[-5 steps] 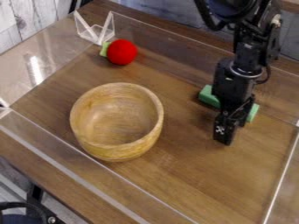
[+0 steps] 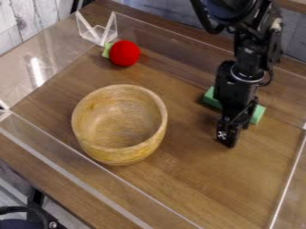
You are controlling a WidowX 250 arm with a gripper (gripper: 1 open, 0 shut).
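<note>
The black robot arm reaches down from the top right to a gripper [image 2: 230, 130] low over the table, at the near-left side of a green object [image 2: 249, 111]. The green object lies on the wood surface, partly hidden behind the arm. I cannot tell from this view whether the fingers are open or shut, or whether anything is between them.
A tan bowl [image 2: 93, 127] sits left of centre on the wooden table [image 2: 156, 188]. A red ball-like object [image 2: 123, 53] with something green beside it is at the back left, by a clear plastic item [image 2: 98, 29]. The front middle is clear.
</note>
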